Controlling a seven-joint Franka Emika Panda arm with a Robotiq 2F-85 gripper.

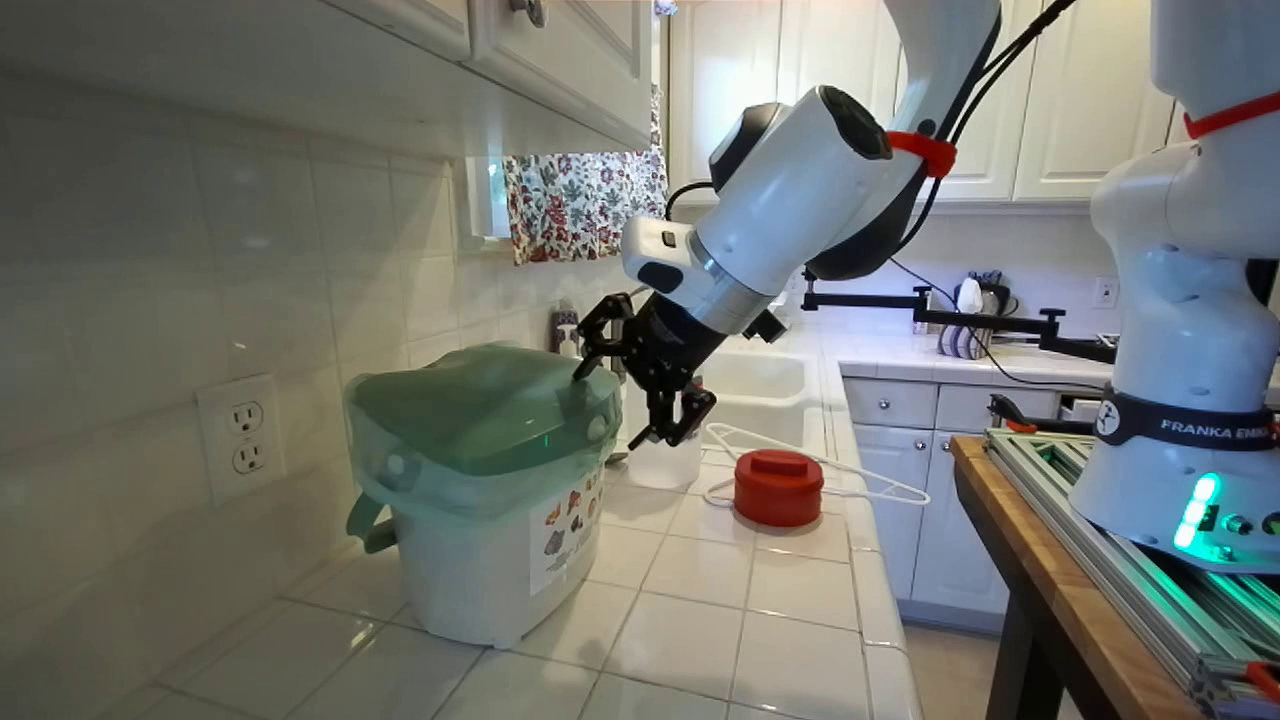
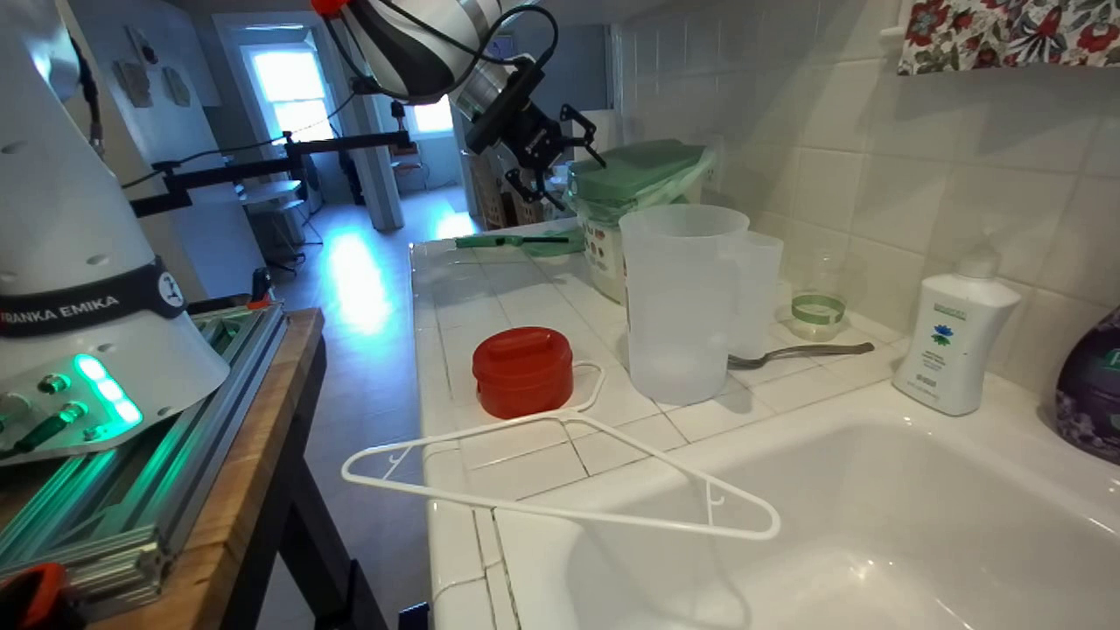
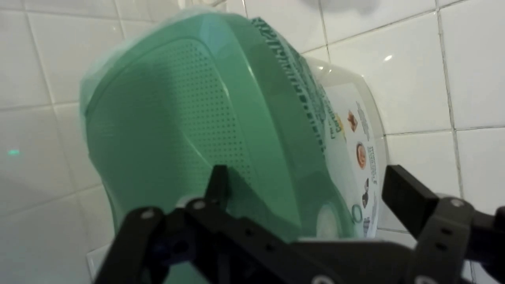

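Note:
A white bin [image 1: 462,576] with a sloping green lid [image 1: 480,402] stands on the tiled counter by the wall. Greenish film hangs around its upper rim. At the bin's sink-side edge my gripper [image 1: 606,406] is open, its fingers spread wide. From the wrist camera, one fingertip [image 3: 218,182] appears over the green lid [image 3: 189,109], while the other finger [image 3: 408,194] is out past the bin's stickered side. The green lid's edge shows between them. Whether the near finger touches the lid, I cannot tell.
A red container [image 2: 522,371] sits near the counter's front edge, beside a white hanger [image 2: 567,513] reaching over the sink [image 2: 892,472]. Frosted pitcher [image 2: 682,304], fork [image 2: 803,355] and soap bottle [image 2: 955,336] stand or lie nearby. Bare tiles lie in front of the bin.

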